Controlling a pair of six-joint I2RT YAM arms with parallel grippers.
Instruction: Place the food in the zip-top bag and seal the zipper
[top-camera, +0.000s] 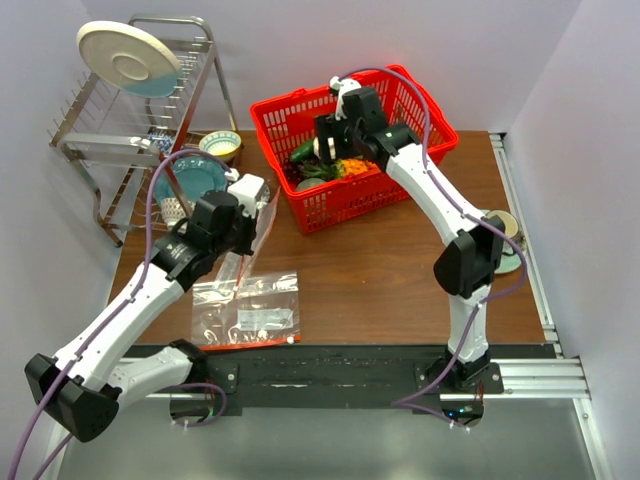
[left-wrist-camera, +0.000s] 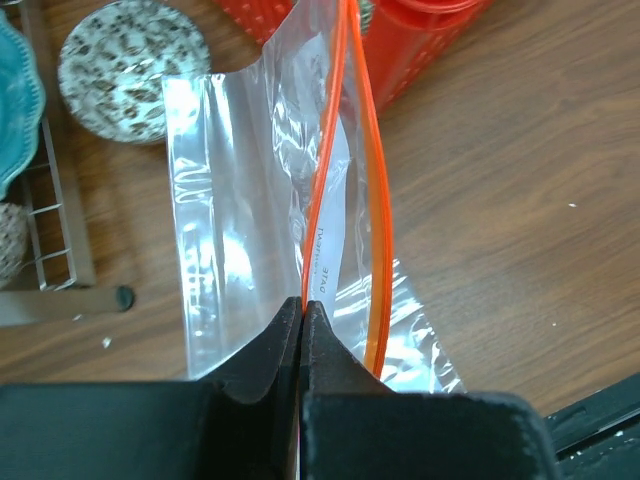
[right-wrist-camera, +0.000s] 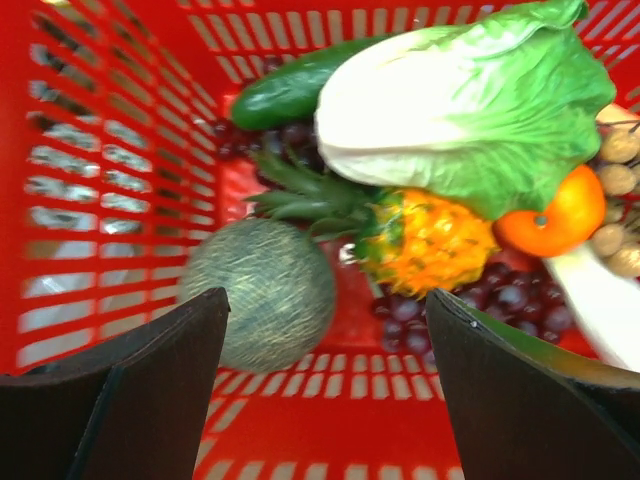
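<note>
My left gripper is shut on an orange zip edge of a clear zip top bag (left-wrist-camera: 235, 230). The bag hangs upright from the fingers, its two orange strips parted near the top. A second clear bag (top-camera: 262, 309) lies flat on the table's front left. My right gripper stands open over the red basket (top-camera: 345, 205), nothing between its fingers. Below it in the right wrist view are a grey-green round fruit (right-wrist-camera: 262, 290), an orange spiky fruit (right-wrist-camera: 425, 240), a lettuce (right-wrist-camera: 450, 110), a cucumber (right-wrist-camera: 290, 90), an orange (right-wrist-camera: 555, 212) and dark grapes (right-wrist-camera: 515, 295).
A metal dish rack (top-camera: 128, 150) with plates and bowls stands at the back left, close to my left arm. A patterned dish (left-wrist-camera: 130, 70) sits beside the held bag. A cup (top-camera: 505, 222) is at the right. The middle table (top-camera: 390, 280) is clear.
</note>
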